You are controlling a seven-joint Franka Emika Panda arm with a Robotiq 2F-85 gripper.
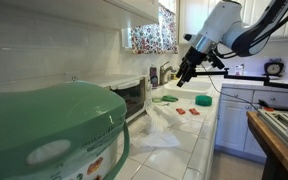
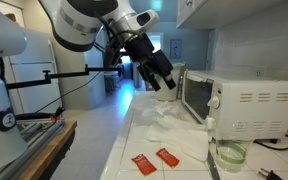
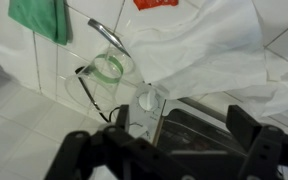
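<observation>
My gripper stands open, with its dark fingers apart at the bottom of the wrist view and nothing held between them. In exterior view 2 the gripper (image 2: 156, 86) hangs above the white counter. A crumpled white cloth or paper sheet (image 3: 204, 48) lies below it, spread across the tiles. Two small red packets (image 2: 144, 164) rest near the counter's front. Beside the sheet, a clear glass container (image 3: 108, 68) shows in the wrist view, and a green cloth (image 3: 46, 17) lies at its upper left corner.
A white toaster oven (image 2: 246, 108) stands against the wall, with a dark cord (image 2: 276, 146) beside it. In exterior view 1, a large green object (image 1: 49, 120) fills the near left, and a sink (image 1: 189, 86) lies toward the back. Tiles (image 1: 164, 160) at the front are otherwise bare.
</observation>
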